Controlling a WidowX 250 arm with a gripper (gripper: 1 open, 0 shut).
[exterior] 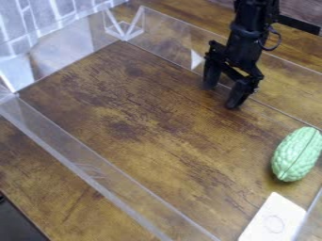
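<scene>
My black gripper (227,87) hangs low at the upper middle right of the camera view, its fingertips down near the wooden floor (126,132) beside the clear plastic wall at the back. The fingers are dark and open, with nothing between them. A pale green ribbed oblong object (296,153), like a melon, lies at the right, forward of the gripper and apart from it.
Clear plastic walls (75,151) border the wooden area. A white flat object (272,220) with a faint ring sits at the bottom right. A pale checked cloth (51,24) is at the top left. The middle and left of the area are clear.
</scene>
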